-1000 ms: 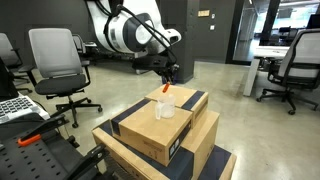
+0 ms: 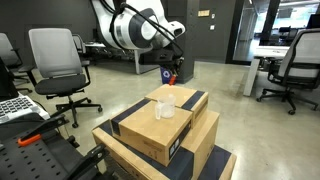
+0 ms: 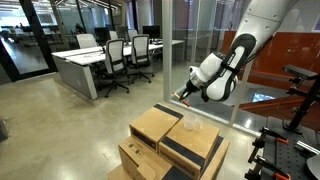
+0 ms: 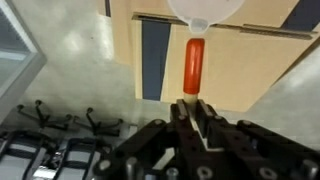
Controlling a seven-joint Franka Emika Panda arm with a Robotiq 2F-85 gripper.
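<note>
In the wrist view my gripper is shut on one end of a slim red stick (image 4: 194, 65). The stick's far end points to a round whitish container (image 4: 205, 8), cut off by the top of the frame, with a paler rounded part beside the red tip. From the first exterior view, the red stick (image 2: 173, 79) hangs above and a little behind the translucent container (image 2: 165, 102), which stands on a cardboard box. The second exterior view shows the red stick (image 3: 185, 102) small, near the robot arm's end. Details of the fingers are too small there.
Cardboard boxes (image 2: 150, 133) with dark tape form the raised surface under the container. The white (image 2: 140, 28) robot arm stands close behind. Office chairs (image 2: 58, 65) are on the floor beyond, and a dark table (image 2: 40, 155) lies at the left front.
The red stick has risen and shifted slightly right, away from the container, and is more upright than a second ago. The container and boxes have not visibly moved.
</note>
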